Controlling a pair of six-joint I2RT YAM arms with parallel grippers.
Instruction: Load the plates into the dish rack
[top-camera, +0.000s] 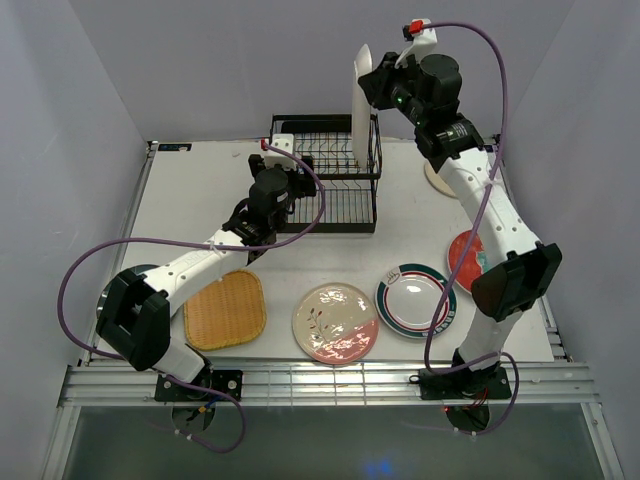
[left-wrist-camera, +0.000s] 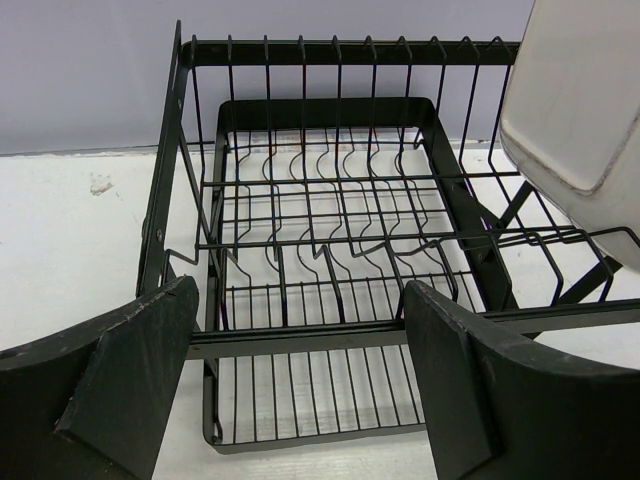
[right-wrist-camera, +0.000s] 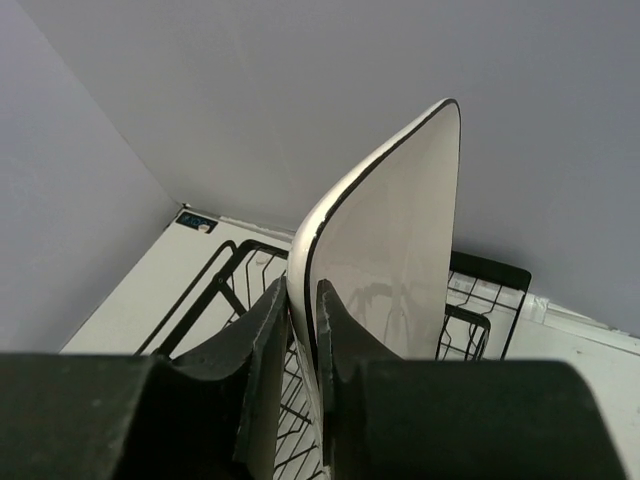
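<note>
A white squarish plate (top-camera: 361, 115) stands upright over the right end of the black dish rack (top-camera: 325, 228). My right gripper is shut on its near edge, high up. In the left wrist view the plate (left-wrist-camera: 570, 110) is at the upper right, reaching up past the rack's wires. My left gripper is open at the rack's front top bar, its fingers either side of a stretch of it. Several plates lie on the table, among them a pink-and-cream plate (top-camera: 335, 324), a green-rimmed plate (top-camera: 414, 300) and a red plate (top-camera: 466, 262).
An orange woven square piece (top-camera: 225, 310) lies front left, partly beside a dark-rimmed plate under the left arm. A cream disc (top-camera: 440, 182) lies right of the rack. The back-left table (top-camera: 190, 190) is clear; grey walls close the back and sides.
</note>
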